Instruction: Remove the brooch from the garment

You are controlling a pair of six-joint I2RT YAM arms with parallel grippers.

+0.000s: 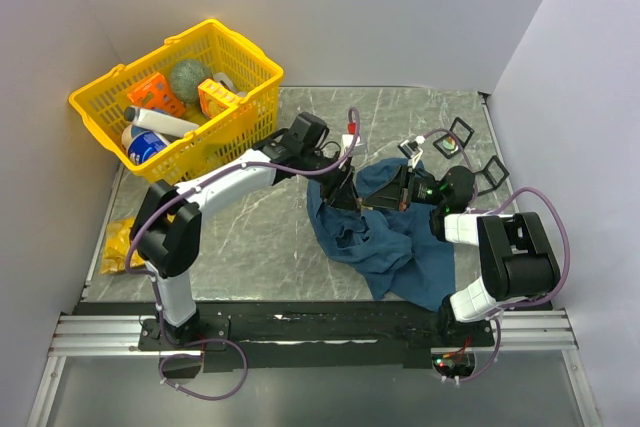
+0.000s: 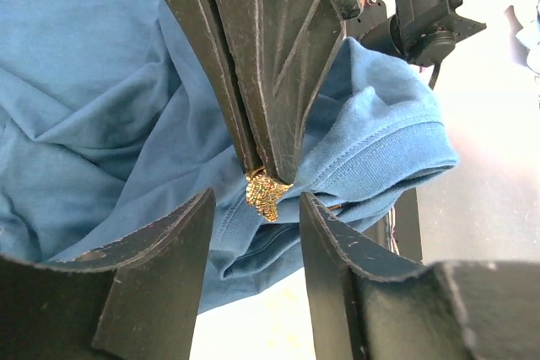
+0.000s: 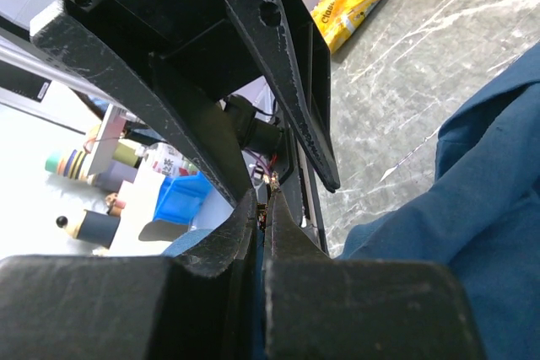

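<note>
A small gold, textured brooch point(image 2: 263, 196) pokes out from the tips of my right gripper, which is shut on it. My left gripper stands part open, one finger point(image 2: 173, 246) on each side of the brooch, with gaps on both sides. In the right wrist view, the left gripper's dark fingers point(image 3: 295, 82) straddle the brooch's edge from above. The blue garment point(image 1: 372, 242) lies crumpled beneath both grippers, its folds behind the brooch in the left wrist view. Whether the pin is still joined to the fabric cannot be made out.
At the back left stands a yellow basket point(image 1: 262, 72) filled with several goods. A yellow packet point(image 1: 117, 244) lies at the left edge, and black frames point(image 1: 491, 173) at the right. Bare marble tabletop point(image 1: 262, 247) spreads left of the garment.
</note>
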